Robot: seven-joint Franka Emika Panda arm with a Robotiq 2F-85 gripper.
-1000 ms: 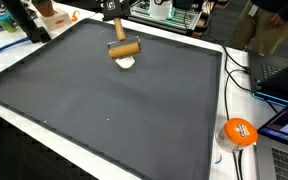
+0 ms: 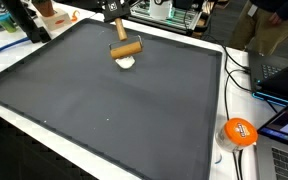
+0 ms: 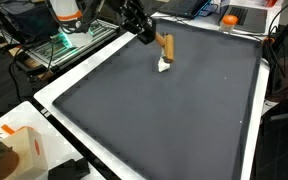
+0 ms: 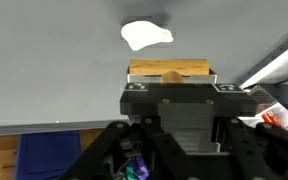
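Note:
A wooden mallet hangs above the grey board, its cylindrical head (image 2: 126, 48) lowermost in exterior view 1 and its handle (image 2: 120, 29) running up to my gripper (image 2: 114, 12). The gripper is shut on the handle. In exterior view 2 the mallet (image 3: 167, 47) shows just right of the dark gripper. A small white piece (image 2: 125, 62) lies on the board close to the mallet head. The wrist view has the white piece (image 4: 144, 35) ahead of the wooden head (image 4: 192, 67), a gap between them in that view; the fingers hide most of the handle.
Most of the grey board (image 2: 114, 110) is bare. An orange-topped container (image 2: 237, 133) and laptops stand off its right side in exterior view 1. Cables (image 2: 234, 80) run along that side. Cluttered items (image 2: 52, 12) sit beyond the far left edge.
The mallet head has turned slightly in exterior view 1. Its place above the board and the white piece look nearly the same.

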